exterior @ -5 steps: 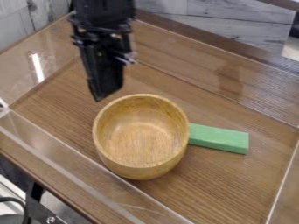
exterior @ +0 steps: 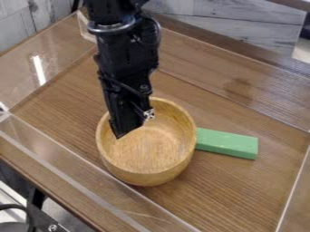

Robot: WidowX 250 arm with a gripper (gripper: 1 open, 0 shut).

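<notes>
My black gripper (exterior: pixel 127 122) reaches down from the top centre of the camera view, its tip over the left part of a round wooden bowl (exterior: pixel 151 156). Whether its fingers are open or shut is hard to make out. The bowl looks empty where visible. A green block (exterior: pixel 227 145) lies on the wooden table just right of the bowl.
The wooden table (exterior: pixel 242 82) is clear behind and to the right. A white marble-patterned surface runs along the back. Pale edging lines the left side, and a dark cable lies at the lower left.
My gripper has moved down and toward the front, over the bowl. The bowl and green block have stayed in place.
</notes>
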